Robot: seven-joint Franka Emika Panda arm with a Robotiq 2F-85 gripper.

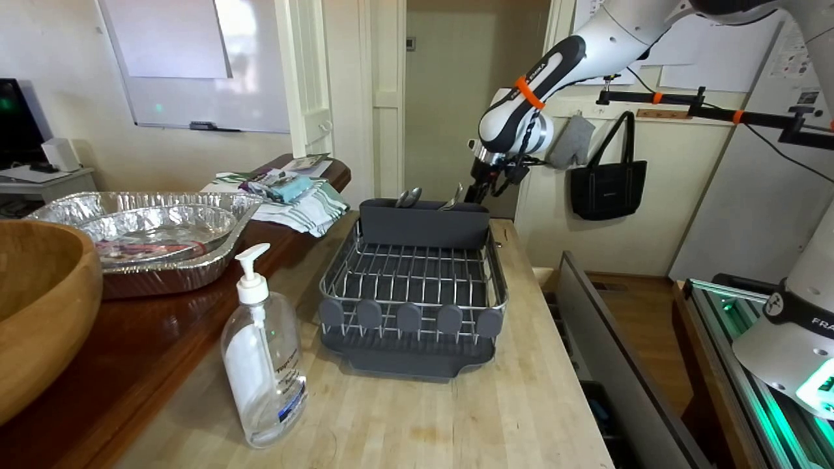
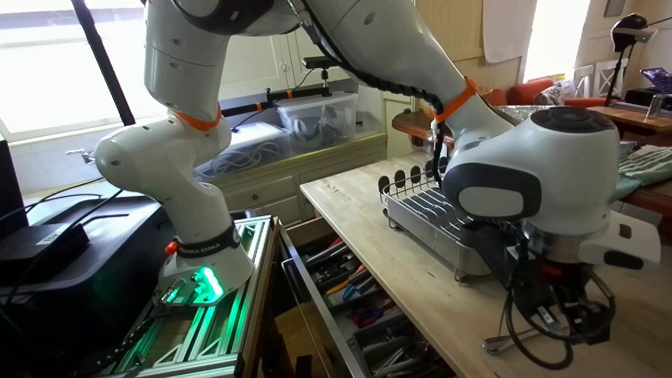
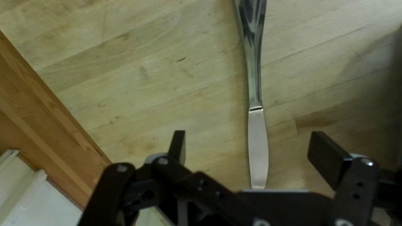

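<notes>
A silver table knife lies flat on the wooden counter in the wrist view, its blade toward me and its handle running up out of the frame. My gripper is open above it, one finger on each side of the blade and nothing held. In exterior view 2, part of some silver cutlery shows on the counter beside the gripper. From exterior view 1 the fingertips are hidden behind the dark cutlery holder of the dish rack.
Spoon-like utensils stick up from the cutlery holder, close to my hand. An open drawer of utensils runs along the counter's edge. A pump bottle stands in front of the rack. The counter's front right is bare.
</notes>
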